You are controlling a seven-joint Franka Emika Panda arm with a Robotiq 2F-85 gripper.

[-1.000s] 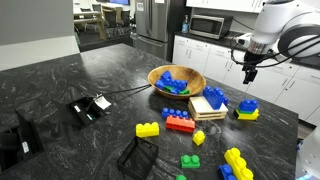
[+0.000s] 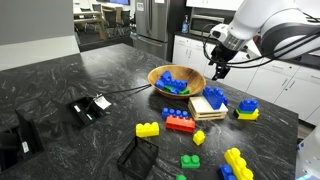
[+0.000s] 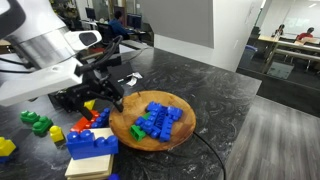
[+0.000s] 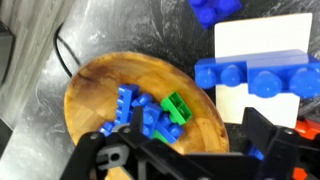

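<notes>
A round wooden bowl point(image 2: 174, 81) stands toward the back of the dark counter, with blue bricks point(image 4: 148, 112) and a green brick point(image 4: 176, 108) inside it. Beside the bowl, a large blue brick point(image 4: 256, 72) rests on a pale wooden block point(image 4: 247, 38). My gripper point(image 2: 217, 73) hangs above the counter, close to the bowl and the block. In the wrist view its dark fingers stand wide apart at the lower edge, with nothing held between them. A red brick point(image 2: 180, 124) lies in front of the bowl.
Several loose yellow, green and blue bricks lie nearer the front, among them a yellow brick point(image 2: 147, 130). A black open box point(image 2: 138, 158) stands at the front. Another stack of blue, yellow and green bricks point(image 2: 247, 110) is at the right. The counter's left side is mostly clear.
Over the last second the arm has swung left in exterior view 1, from above the right-hand stack toward the bowl. The bricks and bowl have not visibly moved.
</notes>
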